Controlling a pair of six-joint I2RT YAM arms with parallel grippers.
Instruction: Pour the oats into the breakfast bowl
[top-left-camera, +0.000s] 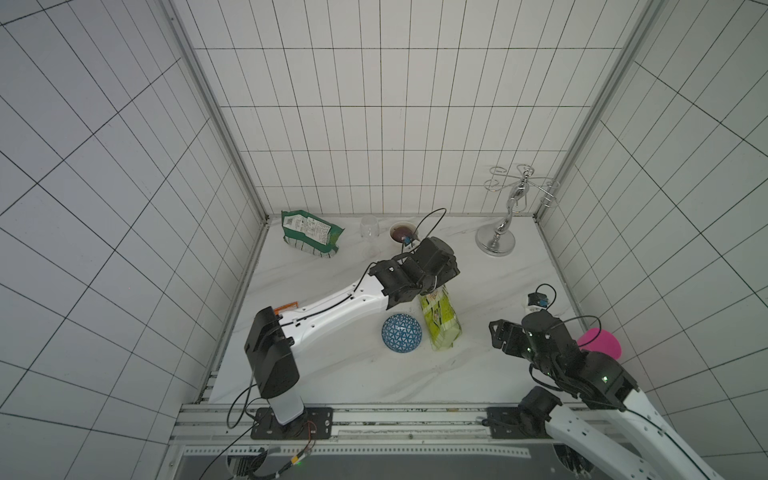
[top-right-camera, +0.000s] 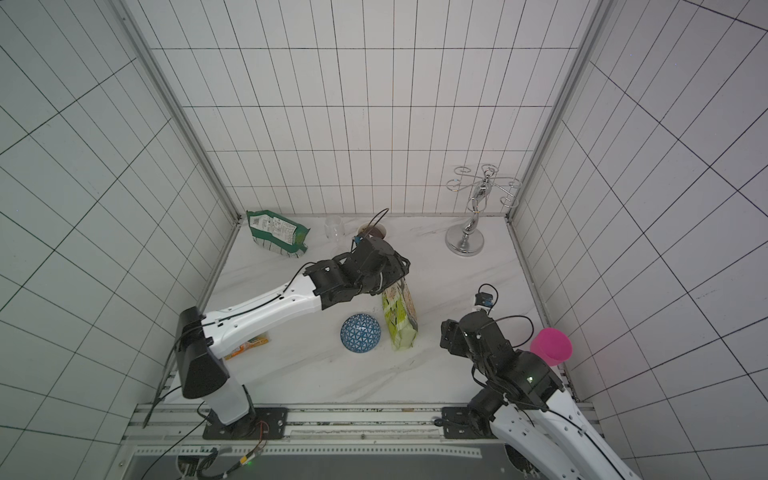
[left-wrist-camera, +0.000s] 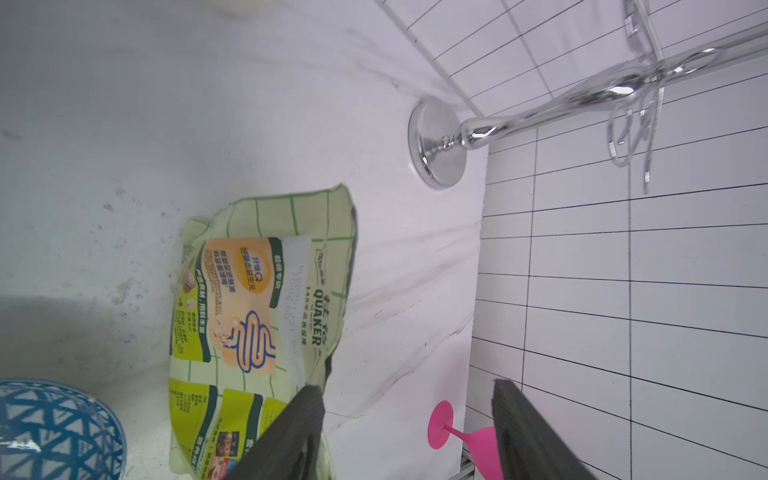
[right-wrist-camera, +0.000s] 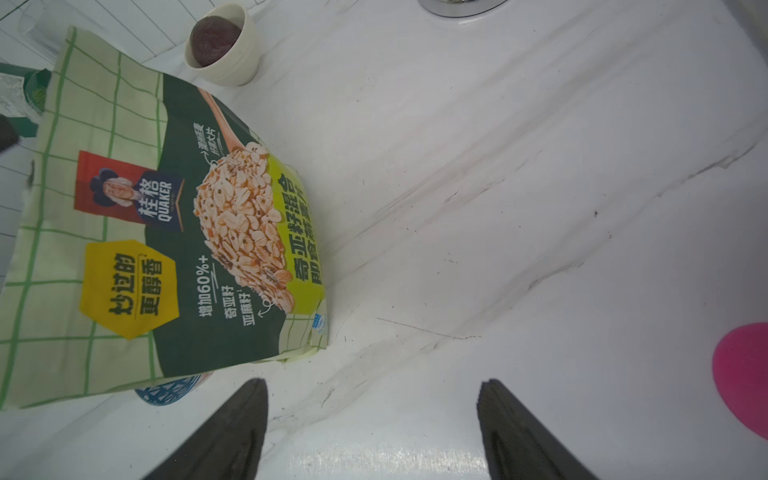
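The green Quaker oats bag (top-left-camera: 441, 320) stands on the table, its printed front filling the left side of the right wrist view. Just left of it sits the blue patterned bowl (top-right-camera: 360, 333); only a part of the bowl (left-wrist-camera: 60, 432) shows in the left wrist view. Over the bag's far end reaches my left arm, its gripper open, with the left finger overlapping the bag's lower edge in view and nothing gripped. To the right of the bag, apart from it, my right gripper is also open and empty.
A pink item (top-left-camera: 600, 344) lies at the right edge. At the back stand a metal rack (top-left-camera: 497, 237), a cream cup (right-wrist-camera: 232, 60), a clear glass (top-left-camera: 369, 227) and a green packet (top-left-camera: 310, 232). The table's right middle is clear.
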